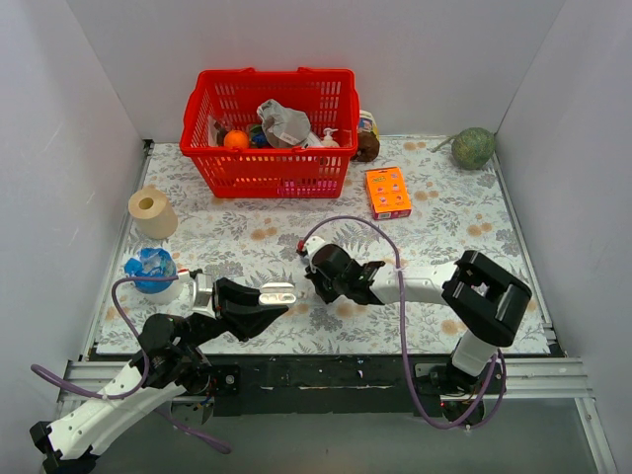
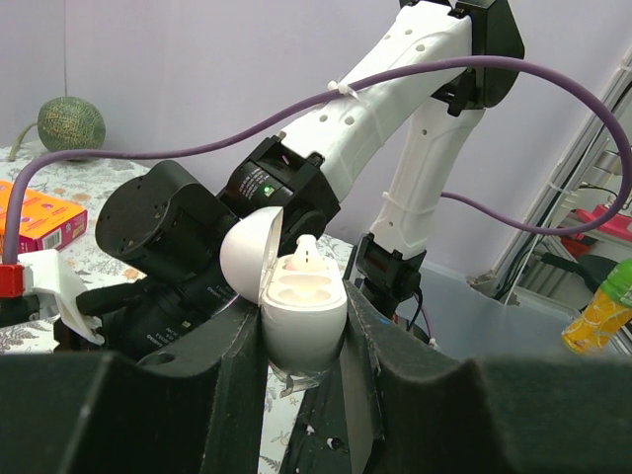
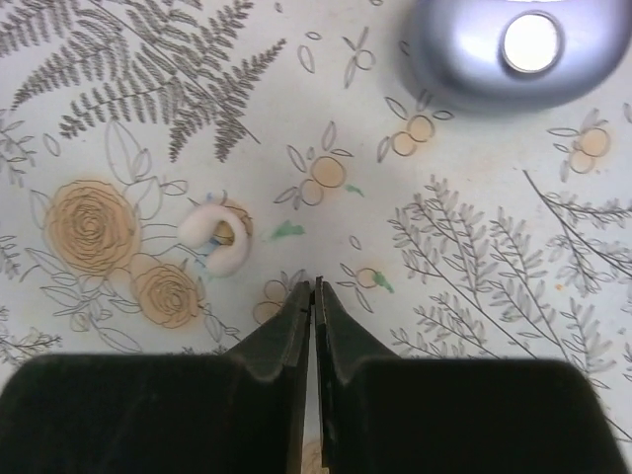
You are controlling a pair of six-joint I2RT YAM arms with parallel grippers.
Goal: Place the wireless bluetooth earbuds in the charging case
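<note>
The white charging case (image 2: 304, 316) is held upright with its rounded lid (image 2: 251, 252) open to one side. Around its lower body my left gripper is shut. A small pale nub (image 2: 307, 247) rises at the back of the case tray; whether it is an earbud I cannot tell. On the patterned cloth in the right wrist view lies a pale, curved earbud (image 3: 217, 237), left of and beyond the right fingertips. My right gripper points down at the cloth, shut, with nothing between its fingers and a clear gap to the earbud.
A silver-grey rounded object (image 3: 518, 49) with a white disc is at the right wrist view's upper right. Farther back stand a red basket (image 1: 272, 188) and an orange box (image 1: 387, 192). A purple cable (image 1: 402, 296) loops over the right arm. Bare cloth (image 1: 237, 227) lies in the middle.
</note>
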